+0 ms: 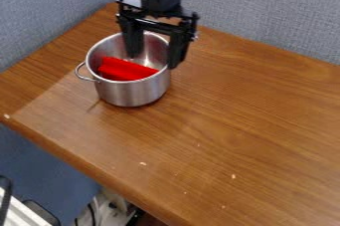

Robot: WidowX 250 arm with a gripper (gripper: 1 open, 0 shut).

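A steel pot with side handles sits on the wooden table toward the left, holding a long red object that lies along its bottom. My black gripper is over the pot, its fingers wide open and spanning the pot's upper part, the left one over the inside and the right one near the far right rim. Nothing shows between the fingers. Whether they touch the pot cannot be told.
The wooden tabletop is bare to the right and in front. Grey-blue padded walls stand behind and at the left. Cables lie off the table at the lower left.
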